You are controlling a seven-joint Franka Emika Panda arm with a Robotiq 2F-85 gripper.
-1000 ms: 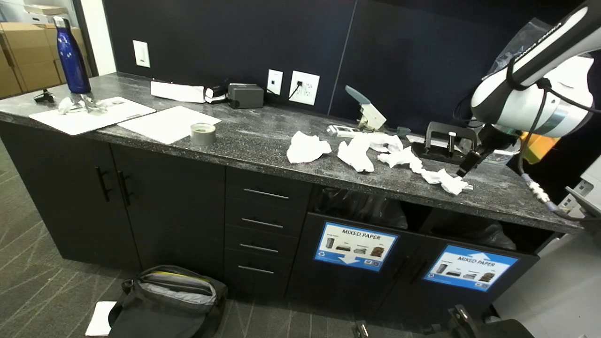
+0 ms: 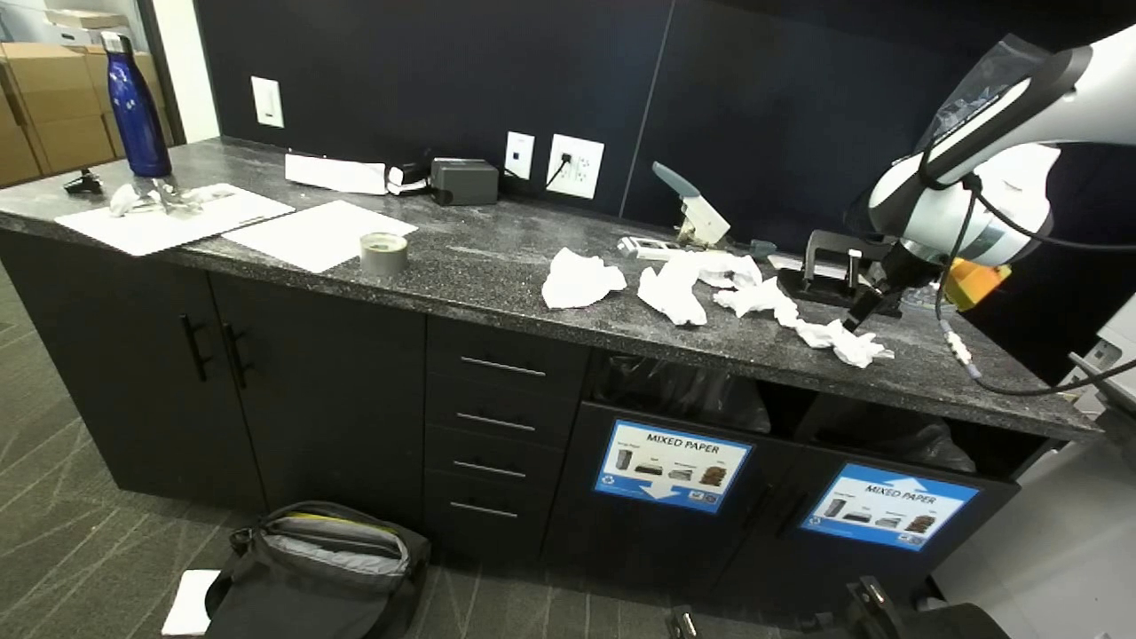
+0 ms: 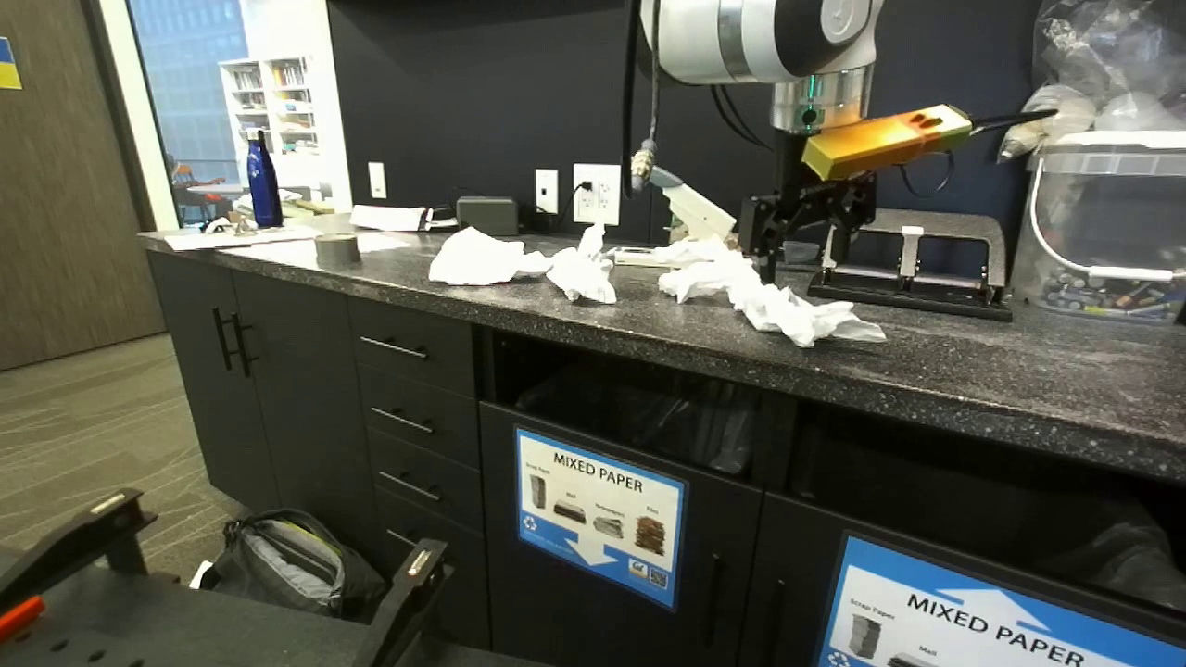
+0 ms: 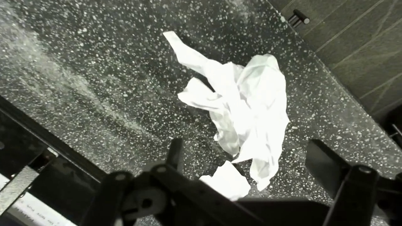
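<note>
Crumpled white papers lie in a loose row on the dark speckled counter. One piece sits at the left of the row, a second beside it, and a longer twisted piece stretches to the right toward the counter's front edge. My gripper is open above the counter, its fingers spread wide. A crumpled white paper lies ahead of and partly between them in the wrist view. A smaller white scrap shows closer in, partly hidden by the gripper.
A black hole punch stands behind and right of the gripper, with a clear bucket beyond it. A stapler stands behind the papers. A tape roll, flat sheets and a blue bottle are farther left. Below are open bin slots.
The arm and gripper have shifted left in exterior view 1, to a place over the right end of the twisted paper. The papers look unmoved.
</note>
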